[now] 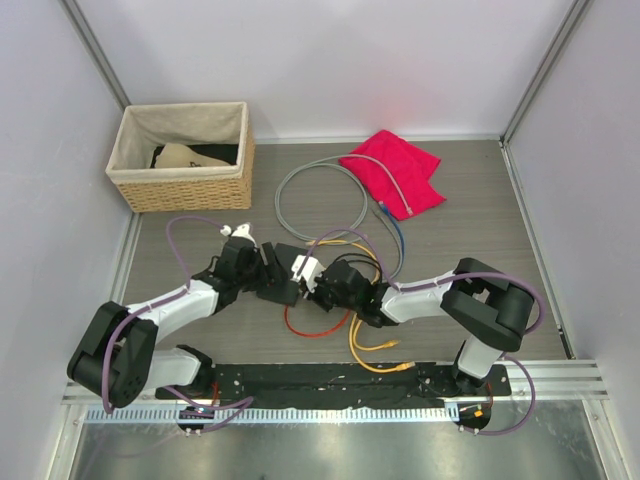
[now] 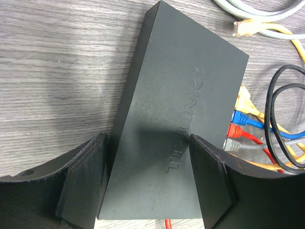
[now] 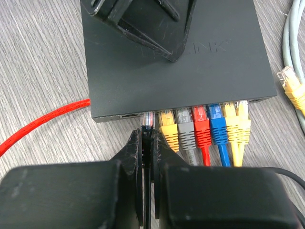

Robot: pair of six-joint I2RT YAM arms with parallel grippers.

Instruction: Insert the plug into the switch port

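Observation:
The black switch (image 2: 176, 105) lies on the floor between both arms, a row of coloured plugs along one side. My left gripper straddles the switch body, fingers part open against it; whether it grips is unclear. My right gripper is shut on a black cable's plug (image 3: 147, 119), whose clear tip is at the switch's port edge, left of a yellow plug (image 3: 168, 130); how far it is inserted is hidden. A red cable (image 3: 47, 117) runs out to the left of it.
A wicker basket (image 1: 180, 185) stands at the back left. A red cloth (image 1: 420, 195) lies at the back right, with grey cable loops beside it. Loose yellow cable ends lie near the front edge. White walls bound the space.

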